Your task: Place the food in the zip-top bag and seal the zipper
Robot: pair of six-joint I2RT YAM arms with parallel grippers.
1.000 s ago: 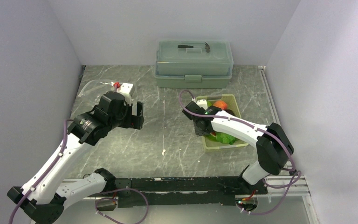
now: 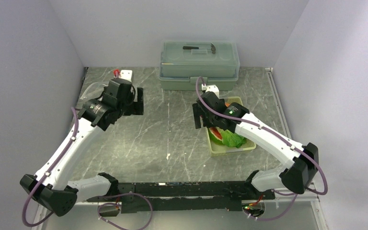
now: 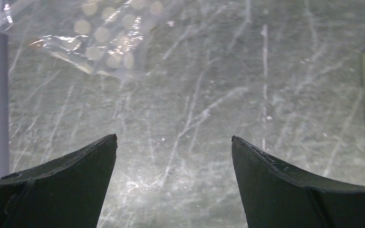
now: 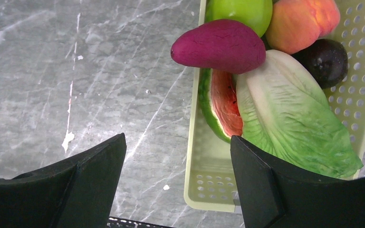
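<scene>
A clear zip bag (image 3: 100,38) lies flat on the back-left table, partly behind my left arm in the top view. My left gripper hangs open above bare table beside it. A pale green basket (image 4: 206,187) on the right holds food: a purple sweet potato (image 4: 216,45), green fruit (image 4: 242,12), peach (image 4: 299,23), dark fruit (image 4: 325,61), watermelon slice (image 4: 225,104) and lettuce leaf (image 4: 294,118). My right gripper is open over the basket's left edge, nothing between its fingers.
A translucent green toolbox (image 2: 199,72) with a hammer (image 2: 199,48) on its lid stands at the back centre. The middle of the table is clear. Walls close in the sides and back.
My left gripper has moved toward the back and slightly left. My right arm has risen from low in the basket, its gripper shifting slightly left and toward the back.
</scene>
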